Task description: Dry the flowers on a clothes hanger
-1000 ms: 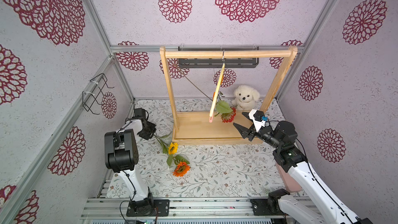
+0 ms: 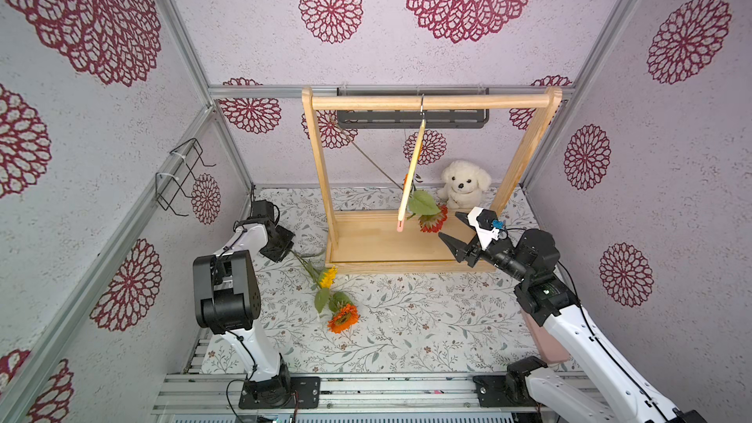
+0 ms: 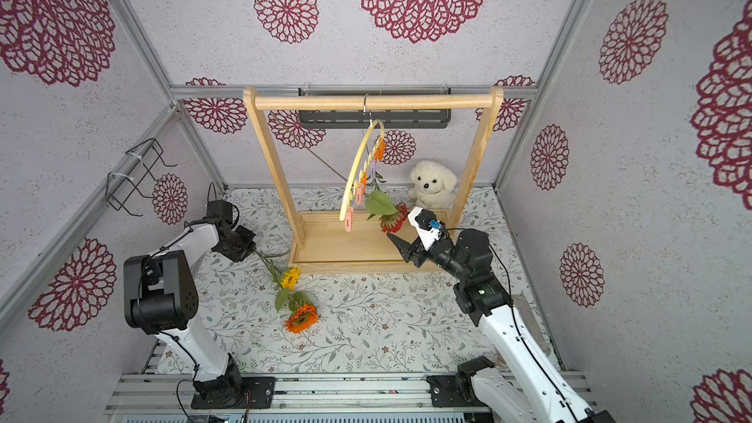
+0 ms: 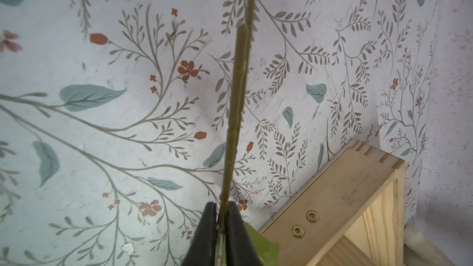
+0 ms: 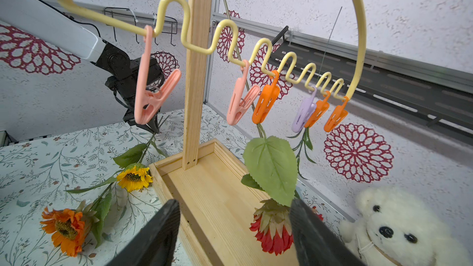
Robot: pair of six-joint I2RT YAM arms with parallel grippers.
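Observation:
A yellow clip hanger (image 3: 351,180) with pink, orange and purple clips hangs from the wooden rack's bar. A red flower (image 5: 272,226) with a long stem hangs under it. A yellow sunflower (image 2: 326,277) and an orange flower (image 2: 343,317) lie on the table at the left. My left gripper (image 2: 286,243) is low at the stems' ends; in its wrist view a stem (image 4: 235,113) runs between the blurred fingers, whose grip is unclear. My right gripper (image 2: 452,228) stands part open at the rack's right, near the hanging red flower, with nothing seen between its fingers.
The rack's wooden tray (image 2: 368,243) stands at the back centre. A white plush dog (image 2: 462,184) sits behind it at the right. A wire shelf (image 2: 181,176) is on the left wall. The front table is mostly clear right of the flowers.
My left arm has risen very slightly, the flowers at it shifting a little. My right gripper has moved very slightly.

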